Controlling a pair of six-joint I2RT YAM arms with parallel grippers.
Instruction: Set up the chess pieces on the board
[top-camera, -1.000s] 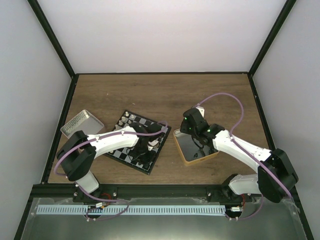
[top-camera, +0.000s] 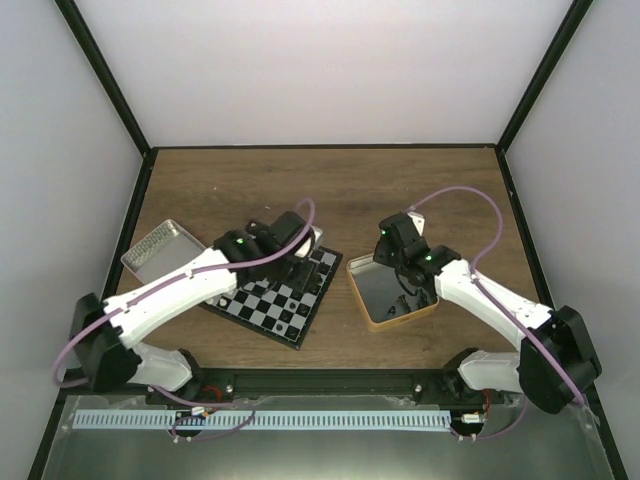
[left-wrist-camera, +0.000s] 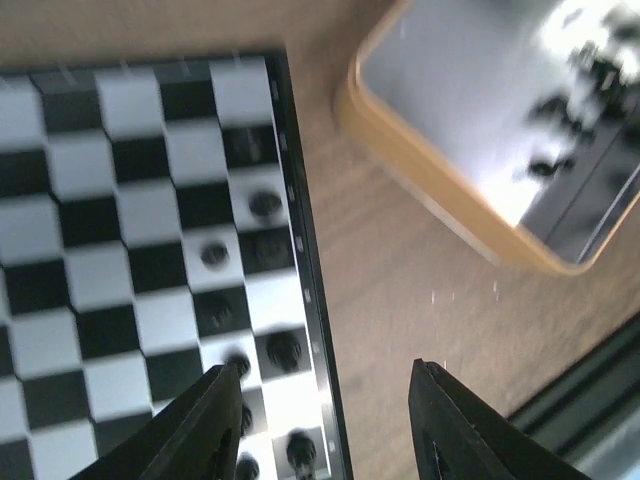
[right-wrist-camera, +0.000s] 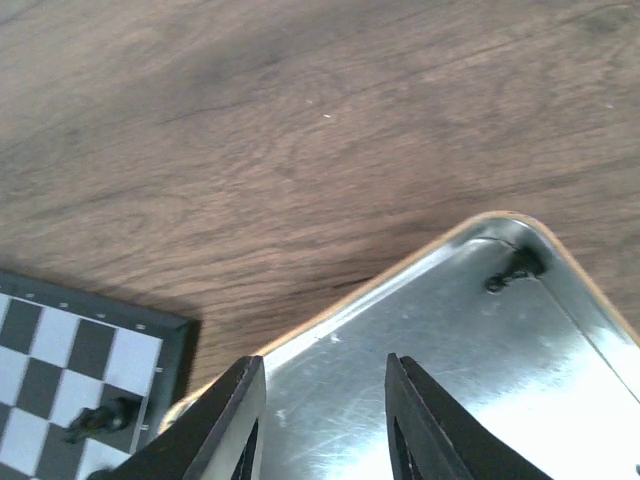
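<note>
The chessboard (top-camera: 257, 312) lies centre-left, with several black pieces along its right side, such as a piece (left-wrist-camera: 265, 203) in the left wrist view and one (right-wrist-camera: 110, 416) in the right wrist view. Above it is my left gripper, fingers apart, nothing seen between them. My right gripper hangs over the orange-rimmed box (left-wrist-camera: 440, 190), fingers apart, with bare box floor between them. Several black pieces (left-wrist-camera: 551, 167) lie in that box, one (right-wrist-camera: 515, 268) near a corner. The top view hides much of the board under my left arm.
A metal tray (top-camera: 152, 236) sits at the far left, beyond the board. The wooden table (top-camera: 350, 185) is clear along the back, with a narrow bare strip between board and box. The frame rail runs along the front edge.
My left arm has risen and shifted up and back from the board's front right part. The right arm has moved slightly to the right over the box.
</note>
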